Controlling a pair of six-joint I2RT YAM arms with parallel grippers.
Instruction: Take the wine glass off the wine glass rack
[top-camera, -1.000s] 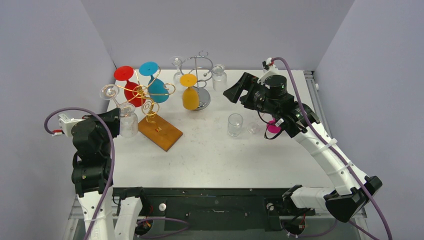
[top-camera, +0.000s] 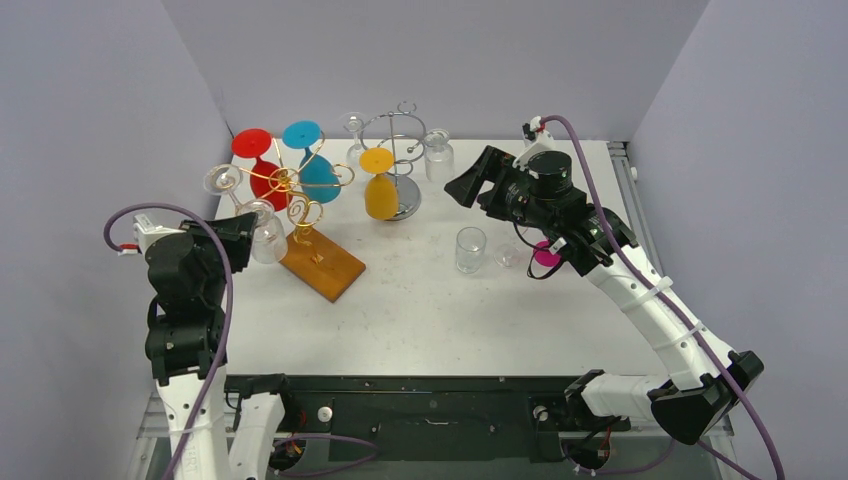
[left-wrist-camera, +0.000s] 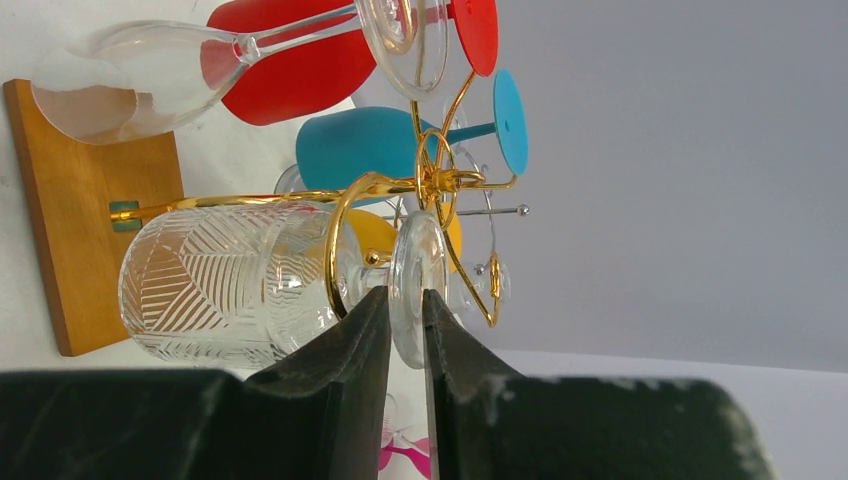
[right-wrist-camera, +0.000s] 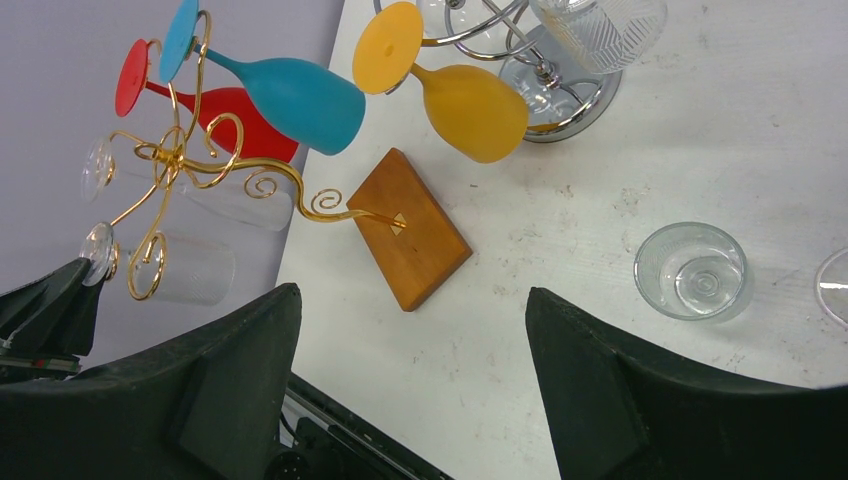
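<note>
My left gripper is shut on the round foot of a patterned clear glass (left-wrist-camera: 220, 280), whose stem still sits inside a loop of the gold rack (left-wrist-camera: 440, 180). The rack stands on a wooden base (top-camera: 323, 264) and also holds a clear wine glass (left-wrist-camera: 130, 80), a red glass (top-camera: 268, 185) and a blue glass (top-camera: 320, 178). My right gripper (top-camera: 470, 178) is open above the table at right, nothing between its fingers.
A silver rack (top-camera: 397, 200) at the back holds a yellow glass (top-camera: 382, 197) and clear glasses. A tumbler (top-camera: 471, 250) and a pink glass (top-camera: 548, 257) stand right of centre. The front middle of the table is clear.
My left gripper moved slightly right over the last second; the gold rack's top and its glasses shifted a little. The right arm is nearly still.
</note>
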